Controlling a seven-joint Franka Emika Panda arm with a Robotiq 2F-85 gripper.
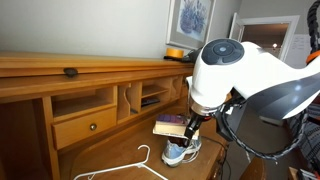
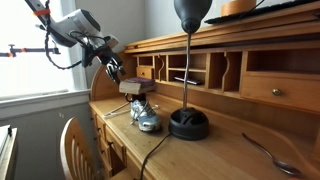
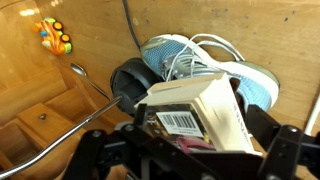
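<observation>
A thick book or box with pale sides rests on top of a grey-blue sneaker on the wooden desk. In exterior view 1 the same book sits over the shoe, beside the desk's cubbyholes. My gripper is open, its two fingers spread on either side of the book in the wrist view; whether they touch it cannot be told. From exterior view 2, the book sits above the sneaker, with the arm close behind it.
A black lamp base with an upright pole stands close to the shoe. A spoon lies farther along the desk, and a white hanger lies at the front. A colourful toy shows in the wrist view.
</observation>
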